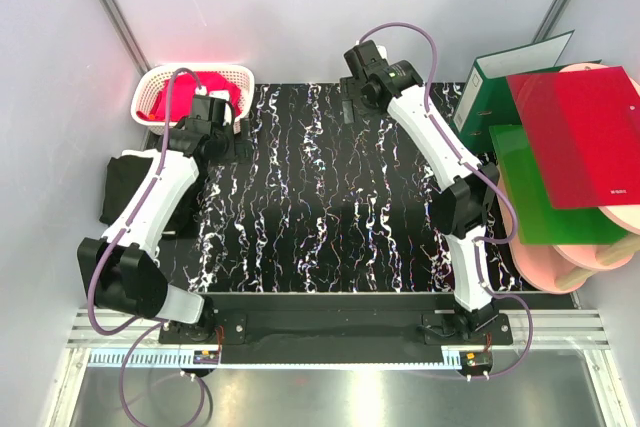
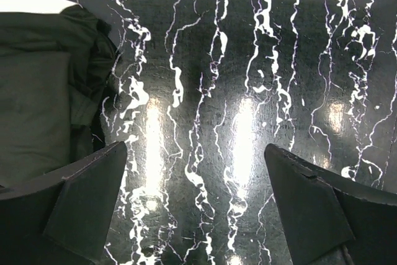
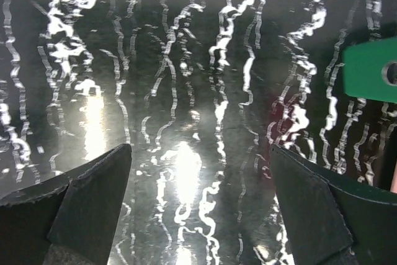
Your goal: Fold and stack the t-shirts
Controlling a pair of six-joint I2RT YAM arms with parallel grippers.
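Dark folded cloth, a t-shirt by its look [image 1: 130, 187], lies at the table's left side, partly covered by my left arm. In the left wrist view the same dark shirt [image 2: 34, 103] shows a neat folded edge, with a white patch above it. Red cloth [image 1: 180, 97] rests inside a white basket [image 1: 245, 77] at the back left. My left gripper is open over bare table, to the right of the dark shirt. Over the back of the table, my right gripper stands open too, nothing between its fingers.
A green binder [image 1: 485, 97], a red folder [image 1: 580, 132] and a green folder [image 1: 540, 192] stand or lean on a pink rack [image 1: 550, 277] at the right. Black, white-veined tabletop [image 1: 310, 197] is clear between the arms.
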